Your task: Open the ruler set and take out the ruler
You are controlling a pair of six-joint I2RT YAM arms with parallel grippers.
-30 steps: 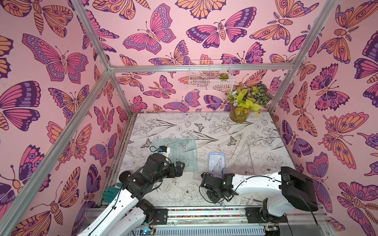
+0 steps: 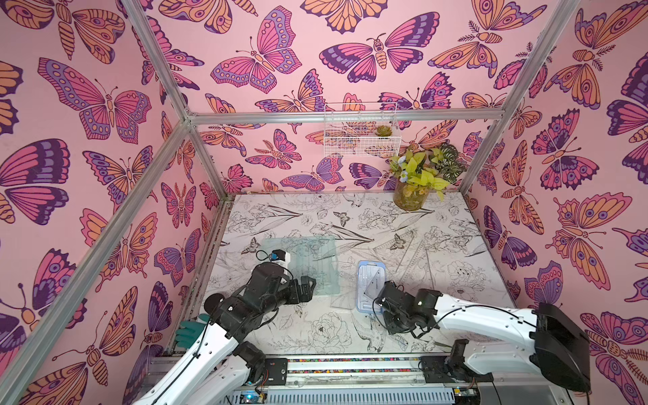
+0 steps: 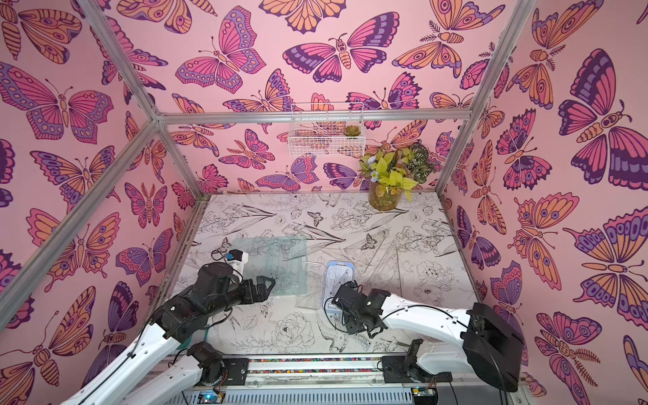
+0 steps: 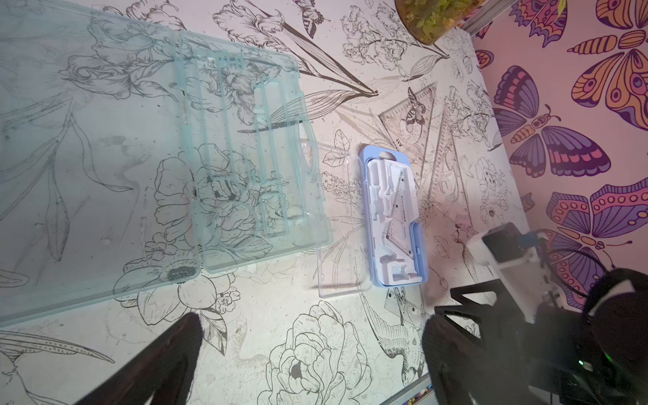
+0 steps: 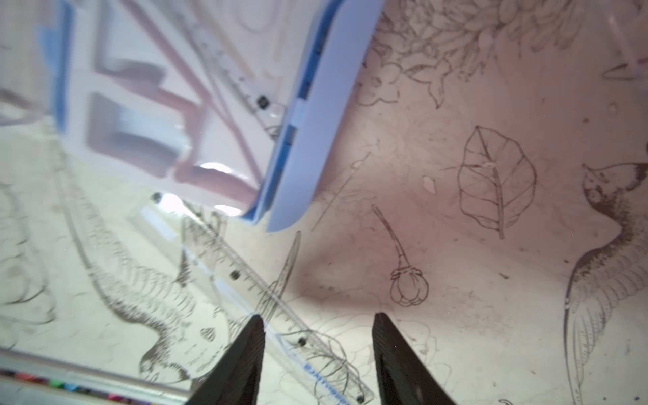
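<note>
The ruler set's blue case lies open on the table, its white tray holding thin clear pieces. Its transparent lid is spread flat to the left in the left wrist view. A clear straight ruler rests on the table just off the case's near end in the right wrist view. Over the ruler's near part is my right gripper, its fingers apart and nothing visibly between them. My left gripper stays open above the table, left of the case, holding nothing.
A transparent greenish folder or box lies open on the left. Clear triangle rulers lie beyond the case. A potted plant stands at the back right. Free table lies in front of the greenish box.
My right arm has moved rightward and slightly away from the front edge, from the case's near end toward its right side. The left arm has hardly moved.
</note>
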